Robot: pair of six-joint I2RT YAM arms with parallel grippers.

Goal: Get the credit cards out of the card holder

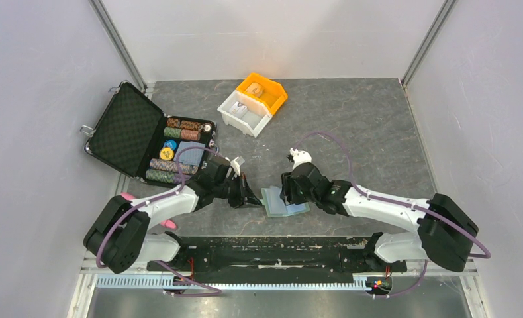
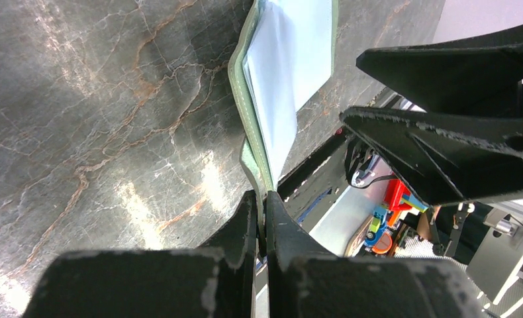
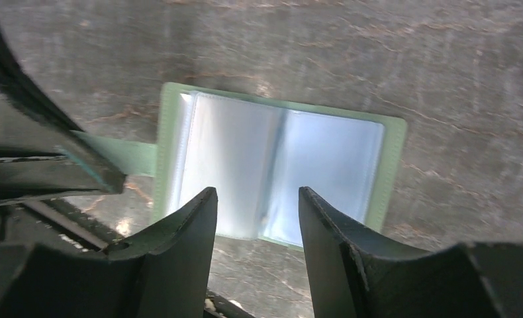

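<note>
A pale green card holder (image 3: 394, 142) lies opened flat on the table, its translucent sleeves (image 3: 229, 165) facing up. At its left edge a green tab (image 2: 249, 165) sticks out, and my left gripper is shut on that tab. Over the sleeves hovers my right gripper, its two fingers apart with nothing between them. The sleeves look whitish to pale blue; I cannot tell whether cards sit inside. In the top view the right gripper (image 1: 288, 189) covers part of the holder (image 1: 274, 211).
A white bin (image 1: 262, 126) and an orange bin (image 1: 279, 99) stand at the back, each with a small item inside. An open black case (image 1: 123, 126) of chips is at the left. The table's right and back right are clear.
</note>
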